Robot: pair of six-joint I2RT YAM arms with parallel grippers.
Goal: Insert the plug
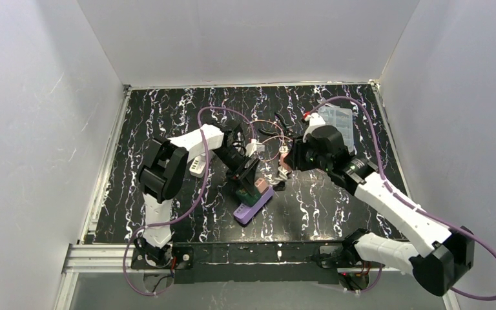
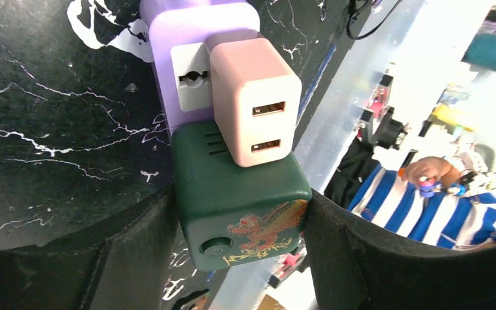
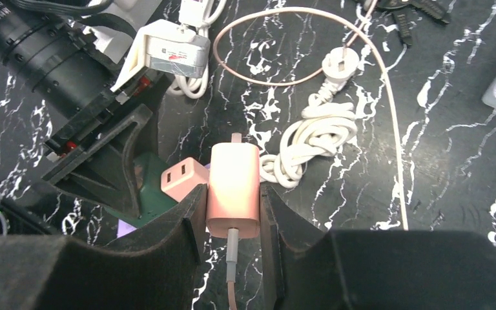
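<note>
My left gripper is shut on a dark green adapter with a dragon picture, which sits on a purple power strip beside a pink two-port USB plug. A white socket shows free next to the pink plug. In the right wrist view, my right gripper is shut on another pink plug, held upright with a prong at the top and a cable hanging below, to the right of the strip.
A coiled white cable, black pliers and a clear compartment box lie behind and right of the grippers. A white strip lies left. The front right of the table is clear.
</note>
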